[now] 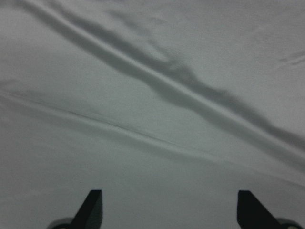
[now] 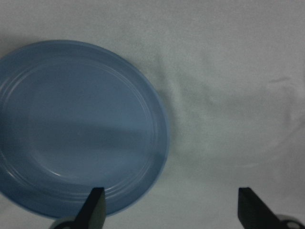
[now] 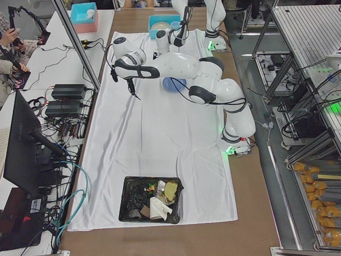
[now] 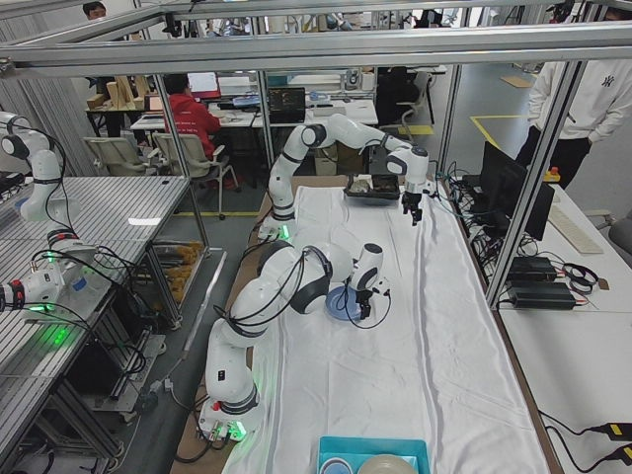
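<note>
A blue plate (image 2: 78, 121) lies on the white cloth (image 3: 144, 144), filling the left of the right wrist view. My right gripper stands open above the cloth at the plate's edge, nothing between its fingers. My left gripper is open over bare, wrinkled cloth, also empty. In the camera left view, a black bin (image 3: 126, 202) holding mixed scraps sits at the cloth's near end.
A turquoise tray (image 4: 373, 444) with dishes stands at the table's other end. Both white arms reach across the cloth from one side. A monitor, cables and black boxes line the adjoining desk. The cloth between plate and bin is clear.
</note>
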